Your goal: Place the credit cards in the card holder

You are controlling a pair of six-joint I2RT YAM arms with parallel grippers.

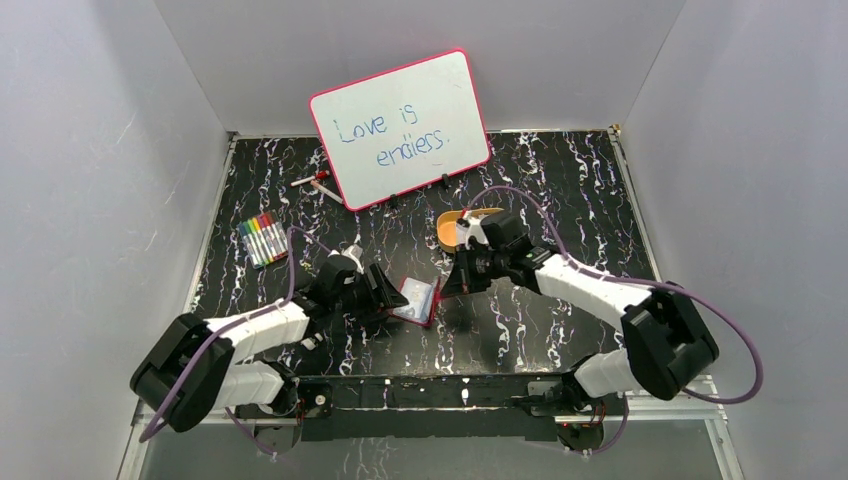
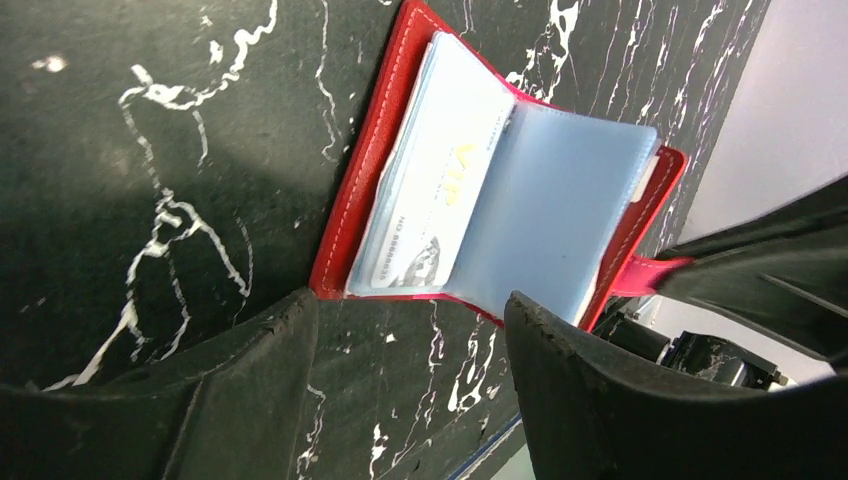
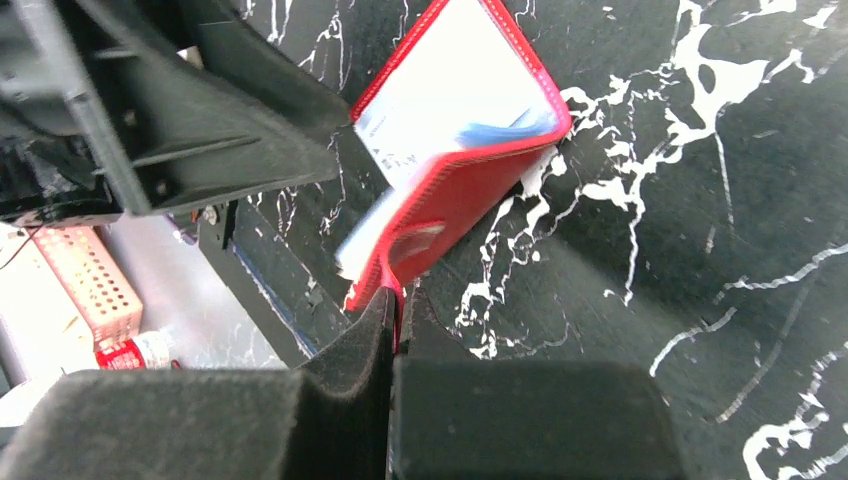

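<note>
A red card holder (image 1: 418, 300) lies half folded at the table's front middle, its right cover raised. Inside its left half, a clear sleeve holds a white VIP card (image 2: 447, 190); the blue-tinted sleeve (image 2: 560, 200) on the right side tilts upward. My right gripper is shut on a red tab at that cover's edge. My left gripper stands part open in front of the holder's near left edge, nothing between its fingers. The orange tray (image 1: 448, 232) is behind my right gripper, its contents mostly hidden from above.
A whiteboard (image 1: 400, 130) with handwriting leans at the back. Coloured markers (image 1: 263, 239) lie at the left, and loose pens (image 1: 325, 190) are near the board. Table room to the right of the holder is bare.
</note>
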